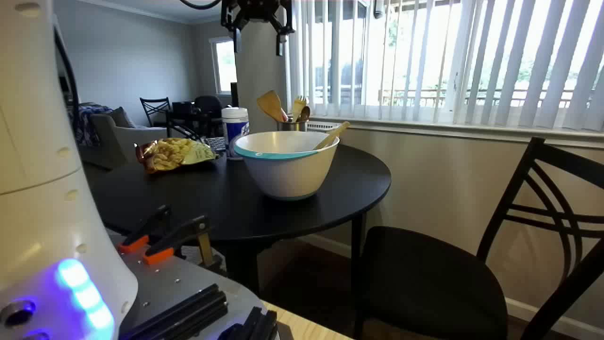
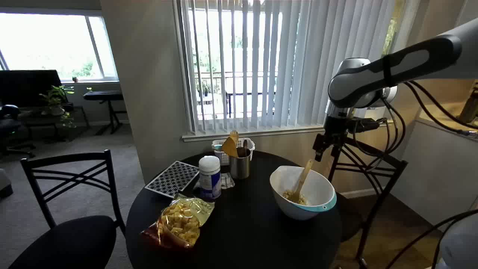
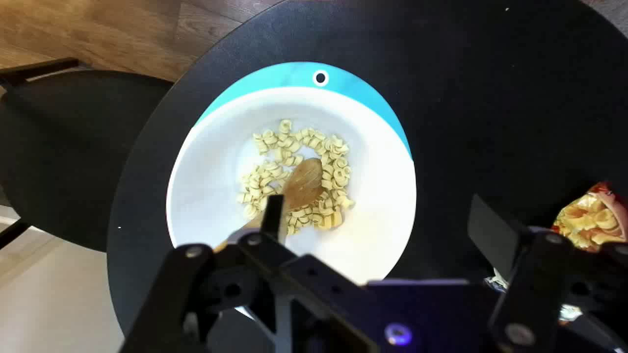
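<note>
A white bowl (image 2: 286, 179) with a turquoise rim section stands on the black round table. Curly pasta pieces (image 3: 335, 170) lie at its bottom. A wooden spoon (image 2: 303, 177) leans inside, its head (image 3: 306, 181) in the pasta and its handle (image 1: 334, 135) resting past the rim. My gripper (image 1: 258, 48) hangs open above the bowl, apart from it, nothing between its fingers. In the wrist view one dark finger (image 3: 272, 217) overlaps the spoon's handle from above and hides part of it; the other finger (image 3: 493, 235) is over bare table.
An open pasta bag (image 2: 181, 222), a white-lidded canister (image 2: 209, 177), a metal utensil holder (image 2: 240, 166), a white basket (image 2: 219, 154) and a checked mat (image 2: 172, 179) share the table (image 2: 242, 233). Black chairs (image 1: 430, 283) stand around it. Bare tabletop lies between bag and bowl.
</note>
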